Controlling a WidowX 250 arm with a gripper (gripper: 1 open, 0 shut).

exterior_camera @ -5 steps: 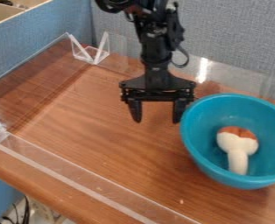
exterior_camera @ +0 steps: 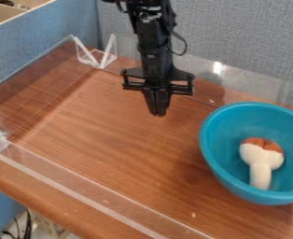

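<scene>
My black gripper [exterior_camera: 157, 103] hangs over the wooden table at the upper middle, its fingers close together; whether anything is between them is too small to tell. A teal bowl [exterior_camera: 216, 149] stands at the right. Inside it lies a white toy mushroom [exterior_camera: 260, 170] with an orange and white cap, its stem toward the front.
The wooden table [exterior_camera: 99, 149] is clear at left and centre. Clear low walls edge it, with white corner brackets [exterior_camera: 95, 56] at the back left and left. Blue-grey panels stand behind and at the left. Cables show below the front left.
My gripper has risen and moved left, away from the bowl, and its fingers have drawn closer together. The bowl and mushroom have moved slightly to the right.
</scene>
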